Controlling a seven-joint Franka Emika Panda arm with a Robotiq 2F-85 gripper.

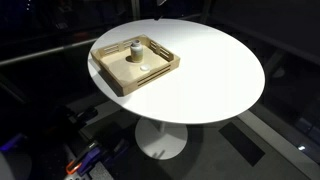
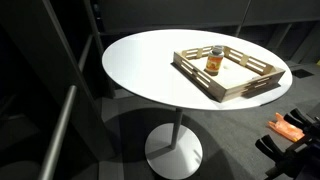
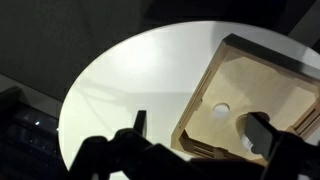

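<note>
A shallow wooden tray [image 1: 122, 79] with slotted sides rests on the round white table [image 1: 215, 80]. Inside it stands a small bottle [image 2: 215, 62] with an orange label and pale top. A small white disc [image 1: 145, 68] lies flat on the tray floor near the bottle. From the wrist view, the disc [image 3: 221, 109] shows clearly, while the bottle's area is partly covered by a dark finger. My gripper is open above the table and tray's near side, its fingers wide apart with nothing held between them.
Bare tabletop [image 2: 150, 65] spreads widely beside the tray. A white pedestal [image 2: 174, 150] supports the table. An orange object [image 2: 286, 127] appears low at the right, near dark arm parts. A metal rail [image 2: 58, 135] stands at the left.
</note>
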